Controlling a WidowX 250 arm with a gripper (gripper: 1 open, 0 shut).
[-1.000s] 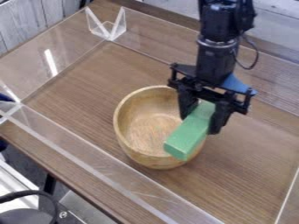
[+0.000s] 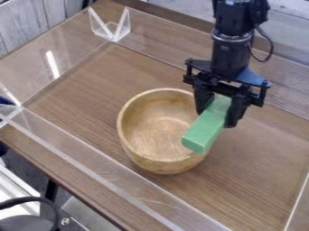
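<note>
My gripper [image 2: 215,103], a black arm reaching down from the top right, is shut on a green object [image 2: 207,129], a light green oblong held tilted. The object's lower end hangs over the right side of a round wooden bowl [image 2: 145,136] in the middle of the wooden table [image 2: 85,99]. The fingertips are partly hidden behind the object.
A small clear wire-like holder [image 2: 110,24] stands at the back left. A black cable [image 2: 36,204] lies at the lower left, off the table. The table's left and front right are clear.
The gripper and the green object have moved slightly up, toward the back of the table. The bowl looks unmoved.
</note>
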